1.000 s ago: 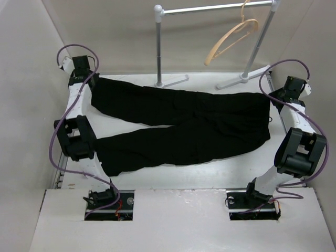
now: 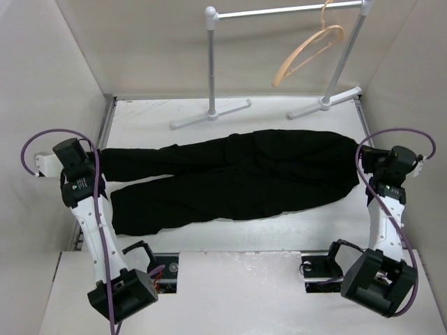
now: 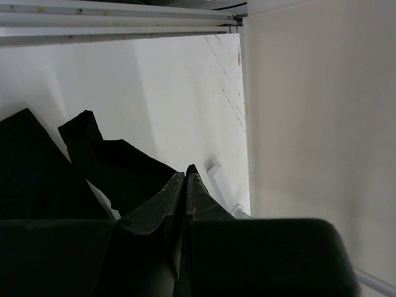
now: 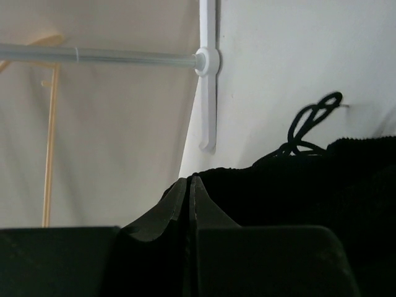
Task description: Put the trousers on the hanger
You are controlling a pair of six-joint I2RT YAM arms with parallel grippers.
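Note:
Black trousers (image 2: 237, 181) lie spread across the white table, legs toward the left, waist at the right with a drawstring (image 4: 309, 124). My left gripper is shut at the end of the upper leg; whether cloth is between its fingertips is hard to tell. My right gripper is shut on the trousers' waist at the right edge. A wooden hanger (image 2: 293, 56) hangs from the rack's rail (image 2: 279, 10) at the back.
The rack's feet (image 2: 190, 121) stand on the table behind the trousers. Walls close in on both sides, near each arm. A strip of bare table (image 2: 244, 234) lies in front.
Both arms have moved toward the front, the left one further. The upper leg has come down alongside the lower leg, and the waist's upper part has shifted slightly forward.

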